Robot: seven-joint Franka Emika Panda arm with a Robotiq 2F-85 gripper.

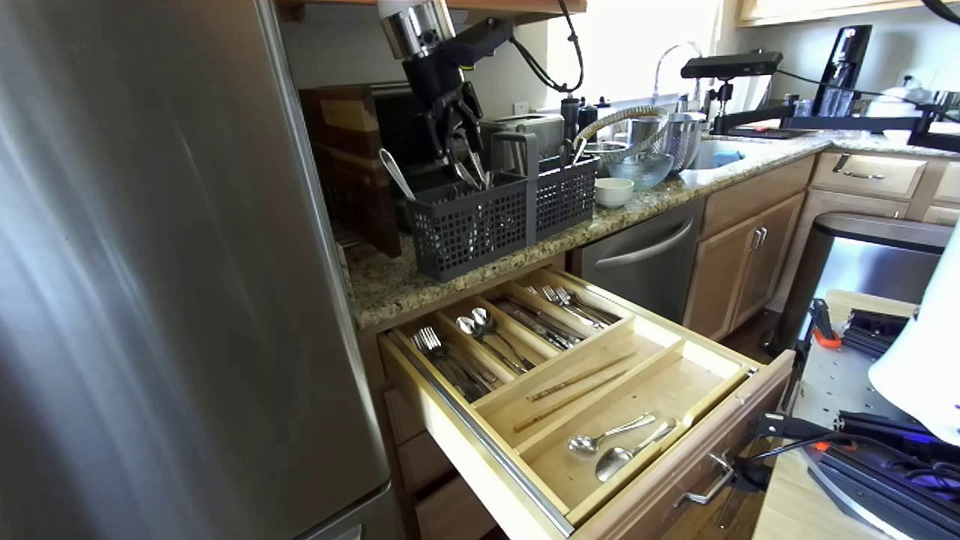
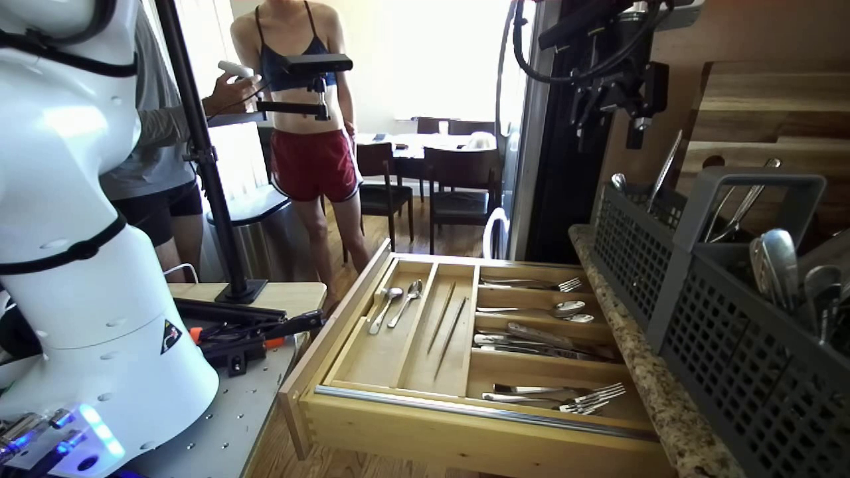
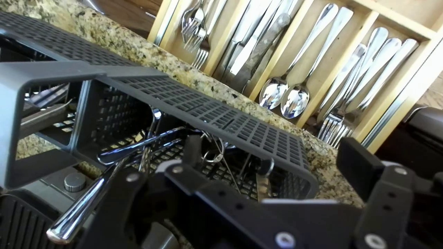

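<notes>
My gripper is open above the front section of a grey cutlery basket [image 3: 245, 120], its fingers spread wide with no utensil gripped between them. In exterior view 1 the gripper [image 1: 460, 154] hangs just over the basket [image 1: 468, 229], close to some upright handles. Exterior view 2 shows the gripper [image 2: 609, 131] beyond the basket's handle. A shiny utensil handle [image 3: 81, 207] sticks out of the basket, left of the fingers in the wrist view. Other metal pieces lie low inside, partly hidden by the gripper.
A pulled-out drawer [image 1: 621, 360] below the counter holds forks [image 1: 430, 340], spoons [image 1: 483, 318], knives [image 3: 261, 37] and two chopsticks [image 1: 576, 382] in compartments. Wooden boards [image 1: 351, 162] and a toaster [image 1: 531, 126] crowd the basket. A fridge [image 1: 180, 270] stands left.
</notes>
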